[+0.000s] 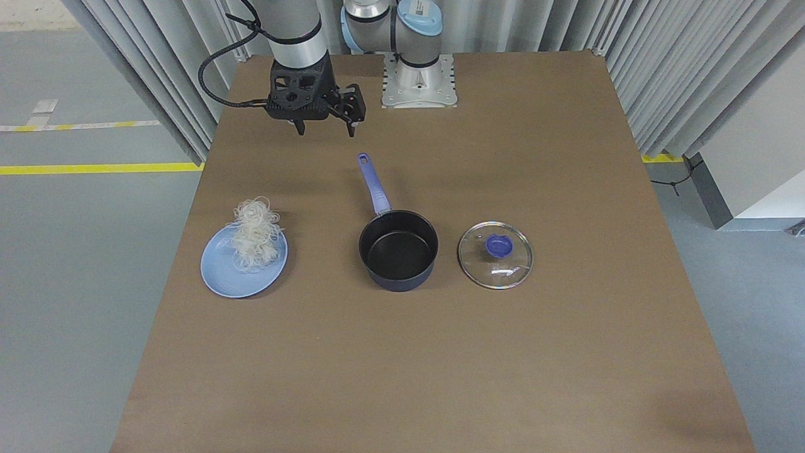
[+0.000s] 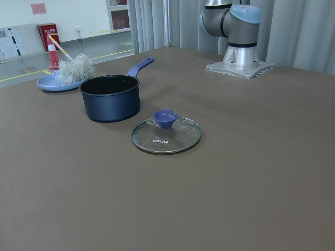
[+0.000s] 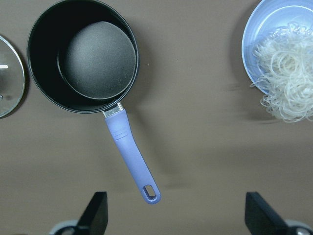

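Observation:
A dark saucepan (image 1: 397, 249) with a lilac handle (image 3: 131, 152) stands empty mid-table, its handle pointing toward the arm. A glass lid (image 1: 494, 268) with a blue knob lies beside it. A blue plate (image 1: 224, 268) holds a heap of white noodle-like strands (image 1: 255, 231) at the other side of the pan. My gripper (image 1: 325, 132) hangs over the back of the table, behind the pan. In the wrist view its two fingers are wide apart, open, with nothing between them; the pan's handle end lies ahead of them.
The brown tabletop (image 1: 430, 362) is clear at the front and around the objects. The robot's white base (image 1: 419, 89) is fixed at the back edge, with curtains behind it.

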